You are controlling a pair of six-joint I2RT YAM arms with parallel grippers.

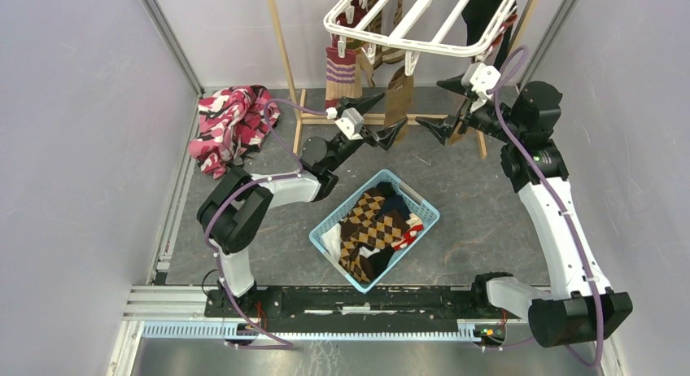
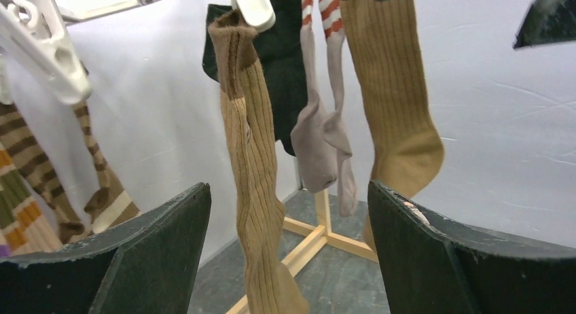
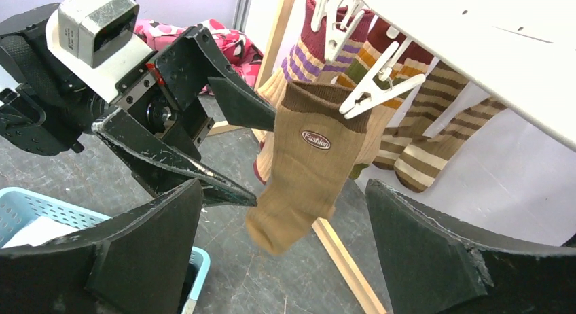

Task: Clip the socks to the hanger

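A brown sock (image 1: 398, 95) hangs from a clip on the front bar of the white hanger (image 1: 451, 48). My left gripper (image 1: 394, 115) is open close beside it on the left; in the left wrist view the sock (image 2: 253, 171) shows between and beyond the fingers. From the right wrist view this sock (image 3: 306, 164) hangs by one corner from a white clip (image 3: 382, 79), with the left arm's fingertips at its left side. My right gripper (image 1: 439, 107) stands open to the right of the sock, apart from it, with nothing between its fingers.
A blue basket (image 1: 324, 226) of socks sits on the floor below. Other socks hang nearby, including a striped pair (image 1: 342, 71) and a second brown sock (image 2: 390, 90). A red patterned cloth (image 1: 232, 128) lies at left.
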